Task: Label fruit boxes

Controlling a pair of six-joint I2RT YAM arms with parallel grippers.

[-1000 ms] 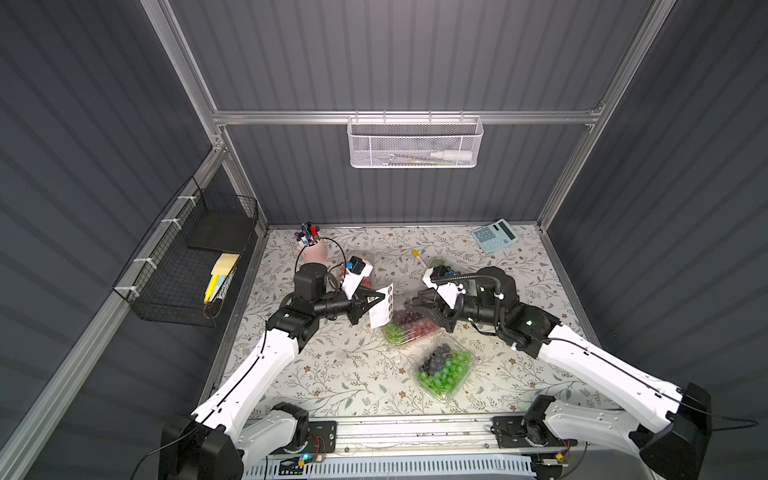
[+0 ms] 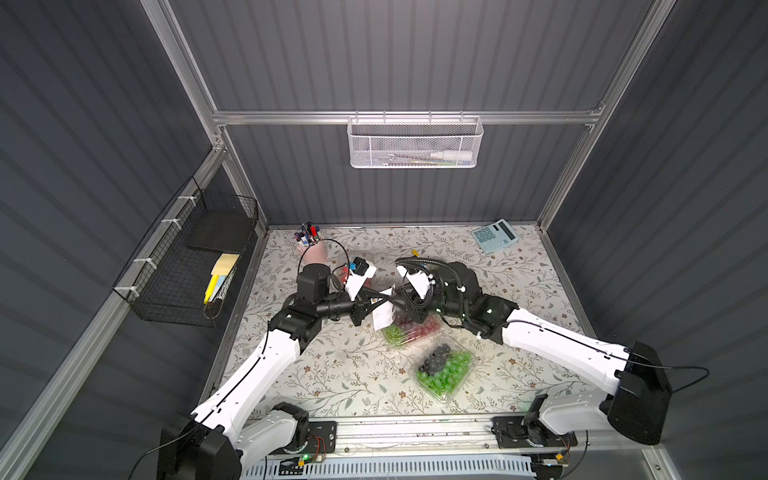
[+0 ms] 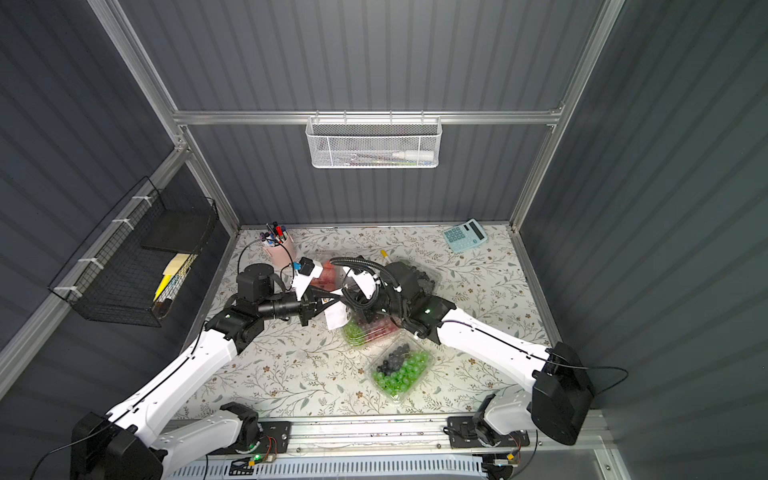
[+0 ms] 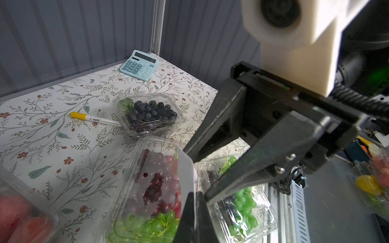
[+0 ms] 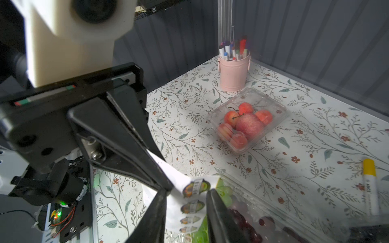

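A white label sheet printed with small oval fruit pictures hangs between the two arms. My left gripper is shut on it; in the left wrist view the sheet appears nearly edge-on. From the right, my right gripper reaches to the sheet's printed edge, fingers parted on either side of the labels. Whether they touch the paper I cannot tell. Below are a clear box of red and green grapes and a box of dark and green grapes. A dark-grape box lies farther back.
A box of red fruit and a pink pen cup stand at the back left. A yellow-capped marker lies behind the boxes, and a calculator sits at the back right. The front left of the table is clear.
My right gripper has moved left, up to the label sheet's edge, and now partly covers the sheet from above. The left arm has barely moved and keeps its hold on the sheet.
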